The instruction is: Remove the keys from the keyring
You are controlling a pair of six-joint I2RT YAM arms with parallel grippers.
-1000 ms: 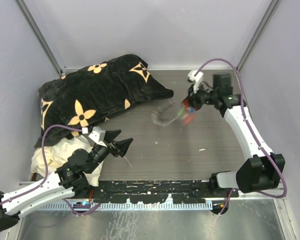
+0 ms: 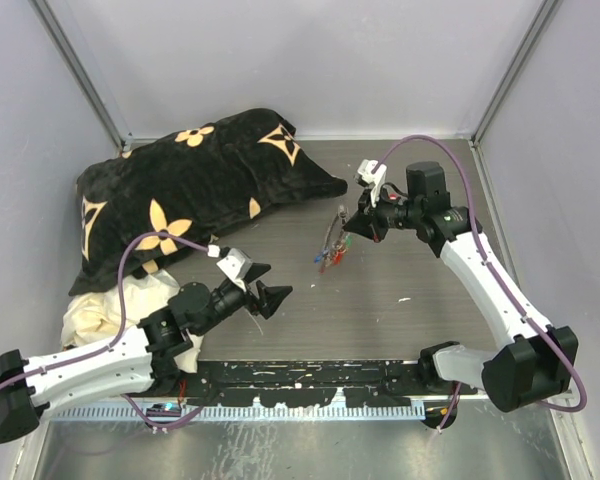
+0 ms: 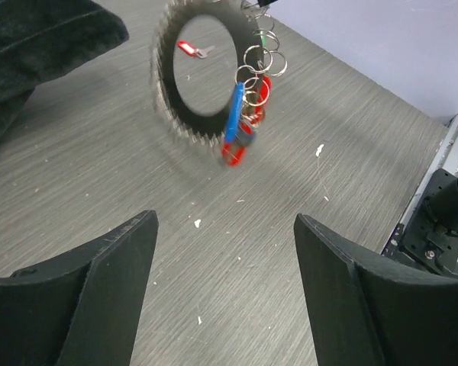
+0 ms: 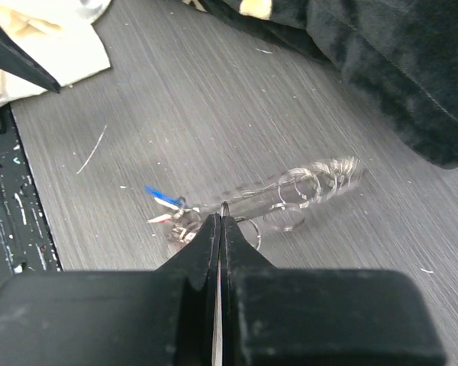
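A keyring (image 2: 332,240) with several small rings and coloured keys, red, blue and green, hangs from my right gripper (image 2: 366,220), which is shut on it. In the right wrist view it is blurred, with a ring pinched at the fingertips (image 4: 223,227). In the left wrist view the bunch (image 3: 237,114) dangles ahead, with a blue key and red ones low on it. My left gripper (image 2: 259,292) is part open, its fingers empty, to the lower left of the keyring and apart from it.
A black patterned cushion (image 2: 180,190) fills the back left, with a white cloth (image 2: 115,310) below it. A small red key (image 3: 191,48) lies on the table behind the hanging bunch. The middle of the table is largely clear.
My left arm has moved right and slightly up toward the keyring. The right gripper has come left and to the front with the swinging keyring.
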